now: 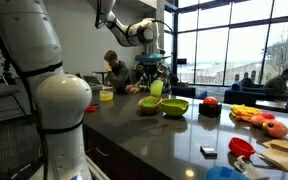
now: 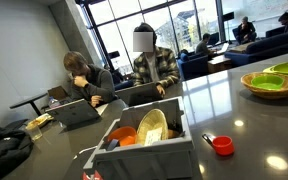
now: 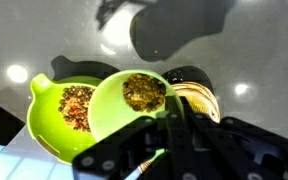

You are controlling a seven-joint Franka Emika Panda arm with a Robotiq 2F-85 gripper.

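Note:
My gripper (image 1: pixel 154 79) is shut on a light green cup (image 1: pixel 156 89), held above the far part of the table. In the wrist view the cup (image 3: pixel 108 112) shows brown granules (image 3: pixel 144 92) inside, and its rim lies close to the gripper's dark fingers. Below the cup, partly covered by it, is a woven bowl (image 3: pixel 200 97). A green bowl (image 3: pixel 46 104) with similar granules sits to its left in that view. From the side, the woven bowl (image 1: pixel 149 106) stands beside the green bowl (image 1: pixel 175 107).
Another green bowl (image 1: pixel 183 92) and a black box with a red object (image 1: pixel 210 101) stand farther right. Red bowls (image 1: pixel 241 147), orange produce (image 1: pixel 274 128) and a blue lid (image 1: pixel 224 173) lie nearer. A grey bin (image 2: pixel 149 158) holds several items. The table's middle is clear.

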